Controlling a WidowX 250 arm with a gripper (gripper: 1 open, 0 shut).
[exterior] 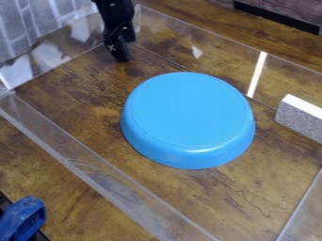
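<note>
A black robot gripper (120, 45) hangs at the top left, low inside a clear-walled tray, beside its back left wall. Its fingertips are dark and small, so I cannot tell whether they are open or shut, or whether anything is between them. A light blue round bowl (187, 117), upside down, rests in the middle-right of the tray, apart from the gripper.
A grey speckled block (299, 120) stands at the right edge. Clear walls (75, 165) border the wooden floor. A blue object (19, 219) lies outside at the lower left. The floor left of the bowl is clear.
</note>
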